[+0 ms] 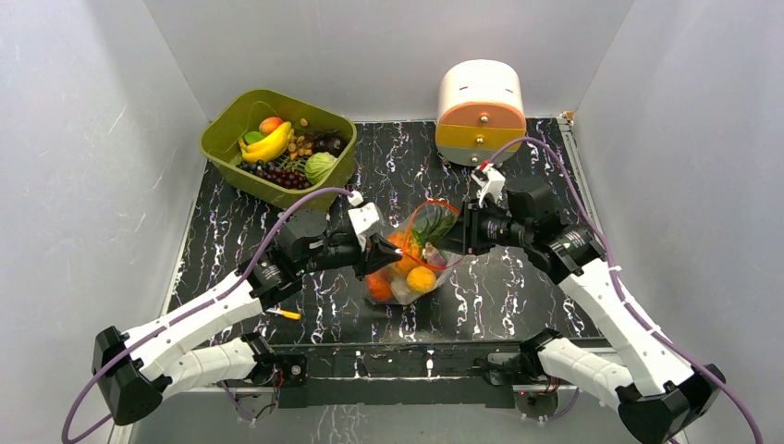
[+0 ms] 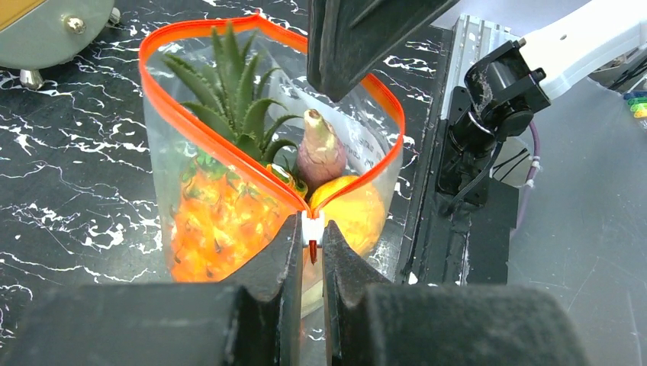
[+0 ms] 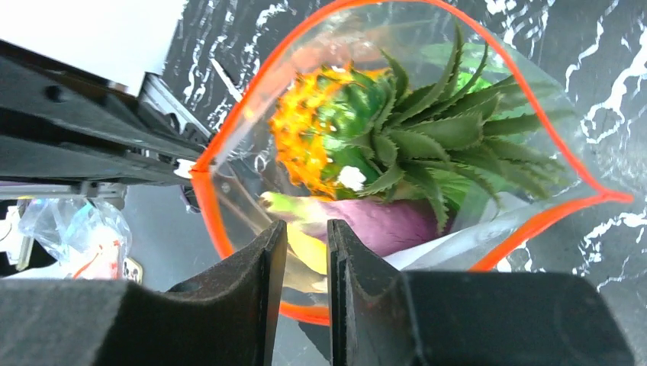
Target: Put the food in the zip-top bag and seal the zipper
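The clear zip bag point(image 1: 404, 296) hangs between my grippers, its red zipper rim point(image 2: 221, 149) spread wide open. Inside are a spiky orange pineapple point(image 2: 214, 229) with green leaves, a round orange fruit point(image 2: 357, 213) and a purple vegetable point(image 3: 381, 221). My left gripper is shut on the white zipper slider point(image 2: 312, 226) at the near corner of the rim. On the bag's right side, my right gripper stands part open. Red rim shows in the gap between its fingers, lower down; whether they touch it I cannot tell.
A green basket point(image 1: 213, 148) of fruit and vegetables stands at the back left. A small drawer cabinet point(image 1: 481, 102) is at the back right. A yellow-handled tool point(image 1: 287, 314) lies near the left arm. Right of the bag, the marble tabletop point(image 1: 504, 287) is clear.
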